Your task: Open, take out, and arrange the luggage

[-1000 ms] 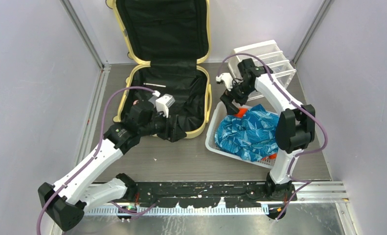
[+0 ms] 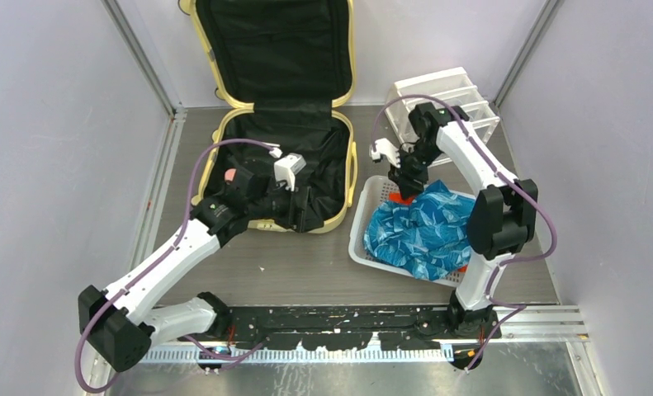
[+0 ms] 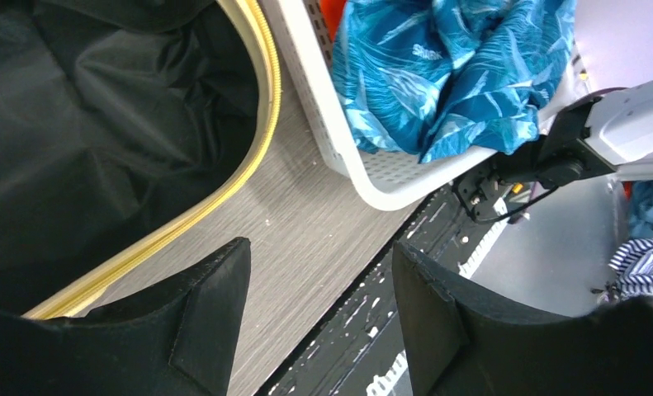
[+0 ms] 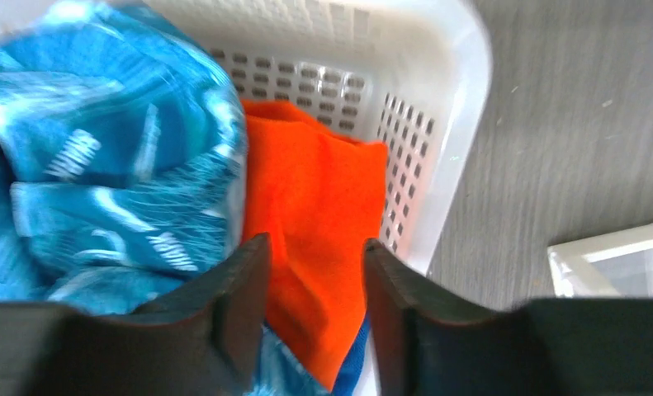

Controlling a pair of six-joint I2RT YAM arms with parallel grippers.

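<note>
The yellow suitcase (image 2: 347,165) lies open with black lining. My left gripper is open and empty above its front right rim and the bare table. The white basket (image 2: 360,243) holds crumpled blue printed fabric (image 2: 418,231) and orange cloth (image 4: 314,214). Over the basket's back part, my right gripper is part open, its blurred fingers at the orange cloth beside the blue fabric; whether they touch it I cannot tell.
A white drawer rack (image 2: 430,82) stands at the back right, behind the right arm. Bare table (image 2: 298,272) is free in front of the suitcase. Pale walls enclose both sides.
The right gripper has shifted and now sits over the orange cloth at the basket's back. My left arm has moved slightly to the right and back.
</note>
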